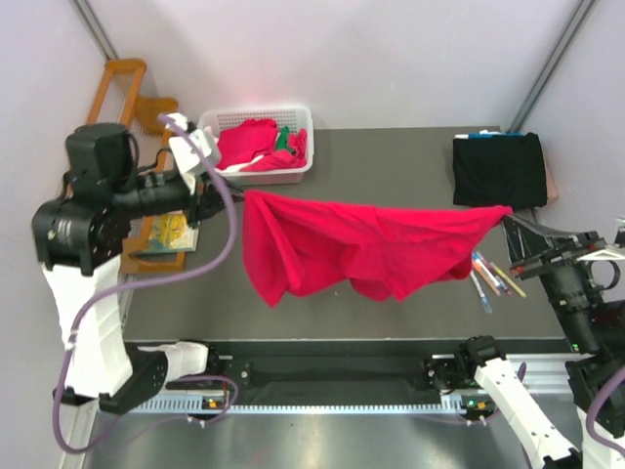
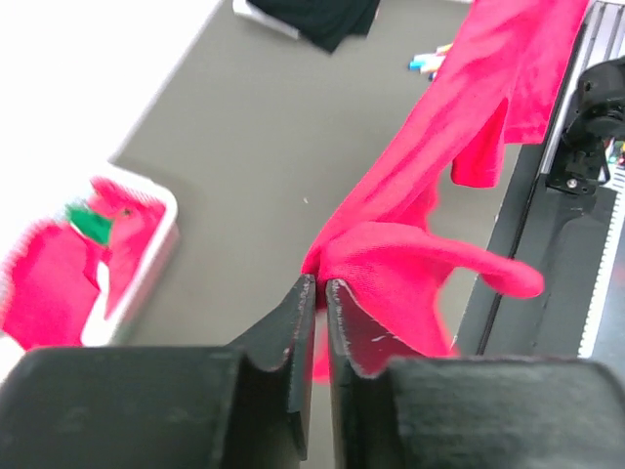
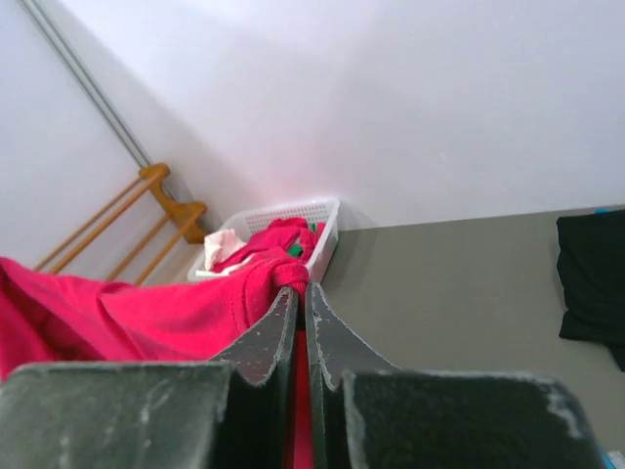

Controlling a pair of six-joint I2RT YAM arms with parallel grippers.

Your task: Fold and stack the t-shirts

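A red T-shirt (image 1: 361, 244) hangs stretched between both grippers above the table, its lower part draped in folds. My left gripper holds one end at the left, its fingers closed on the cloth in the left wrist view. My right gripper is shut on the other end, at the right. A white basket (image 1: 262, 172) at the back holds red, white and green clothing. A folded black cloth (image 1: 496, 171) lies at the back right.
Pens (image 1: 488, 278) lie on the right of the table. A wooden rack (image 1: 104, 93) with books (image 1: 174, 232) stands along the left wall. Bare table surrounds the space under the shirt.
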